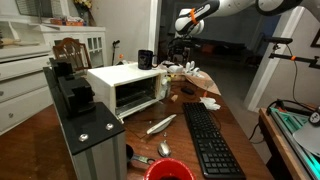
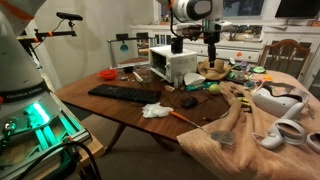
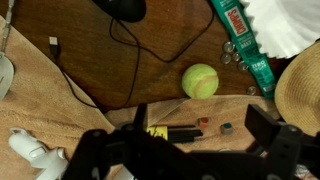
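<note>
My gripper is open, its dark fingers wide apart at the lower left and right of the wrist view. Nothing is held between them. Below lies a yellow-green ball [image 3: 200, 81], slightly beyond the fingertips. Dark and yellow pens [image 3: 180, 133] lie on the tan cloth [image 3: 150, 115] under the gap. In exterior view 2 the gripper [image 2: 194, 48] hangs over the far part of the table, to the right of the white toaster oven [image 2: 175, 66]. Exterior view 1 shows the arm [image 1: 198, 15] above the table's far end.
A green snack packet [image 3: 245, 45], white coffee filter [image 3: 285, 20] and woven round item [image 3: 300, 90] crowd the right side. A black mouse [image 3: 122, 8] and its cable lie at upper left. White VR gear [image 2: 278, 103] and a keyboard [image 2: 125, 92] are also on the table.
</note>
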